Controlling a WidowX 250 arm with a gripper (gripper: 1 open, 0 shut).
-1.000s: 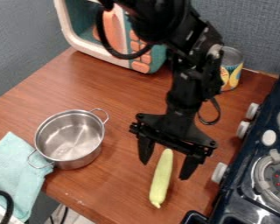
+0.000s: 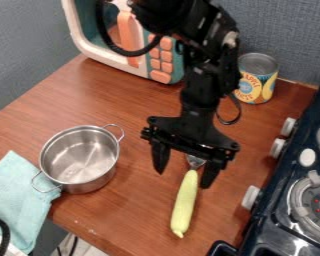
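My black gripper (image 2: 186,165) hangs open over the wooden table, its two fingers either side of the top end of a pale yellow-green corn-like item (image 2: 183,205), which lies lengthwise on the wood with a small silvery piece at that end. Nothing shows held. A steel pot (image 2: 80,157) with two handles stands to the left.
A stove (image 2: 294,205) with knobs fills the right edge. A can (image 2: 255,82) stands at the back right, a toy microwave (image 2: 89,35) at the back left. A light teal cloth (image 2: 16,195) lies at the front left. The table's middle left is taken up by the steel pot.
The gripper has risen slightly and shifted a little left, uncovering more of the yellow item's top end. The other things have not moved.
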